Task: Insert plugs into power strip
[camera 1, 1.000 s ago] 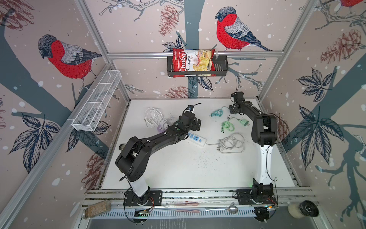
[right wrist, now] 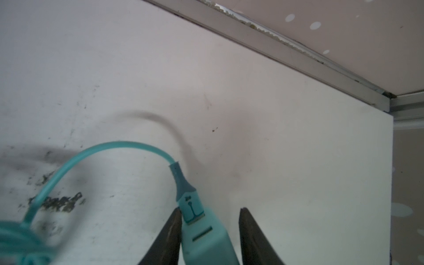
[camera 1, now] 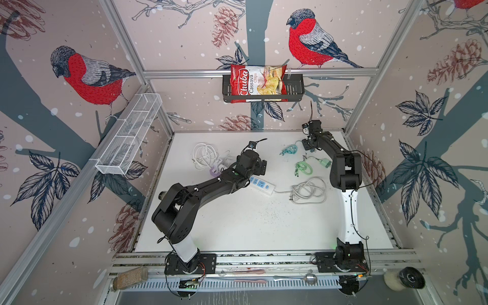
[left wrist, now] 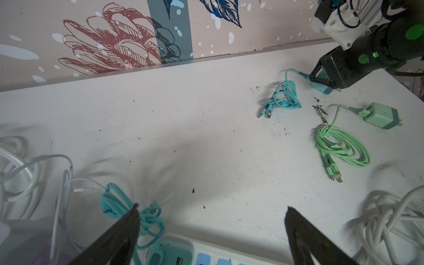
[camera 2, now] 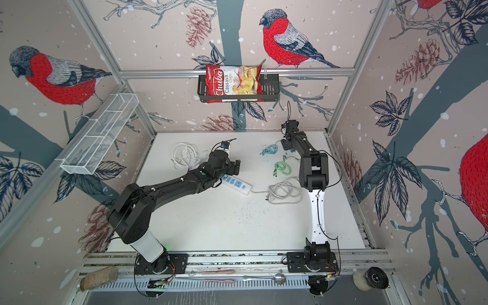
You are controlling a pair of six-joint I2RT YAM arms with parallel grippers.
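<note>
The blue charger plug (right wrist: 207, 247) with its cable lies between the fingers of my right gripper in the right wrist view. A gap shows beside the right finger, so the fingers are part open around it. My left gripper is wide open and empty, above the near end of the white power strip (camera 1: 261, 185). In the left wrist view, a teal block (left wrist: 170, 251) sits at the strip's end, beneath a teal cable bundle (left wrist: 128, 207). The green plug (left wrist: 382, 115) lies on the table with its coiled cable (left wrist: 342, 145).
The strip's own white cord (camera 1: 309, 190) lies coiled to its right. More white cable (camera 1: 204, 155) and a purple item (camera 1: 215, 170) lie at the left. Behind the right gripper are the table's back edge and wall. The front table is clear.
My right gripper has shifted slightly left over the blue plug. The left arm has moved only a little to the left. The green plug and the power strip have not moved.
</note>
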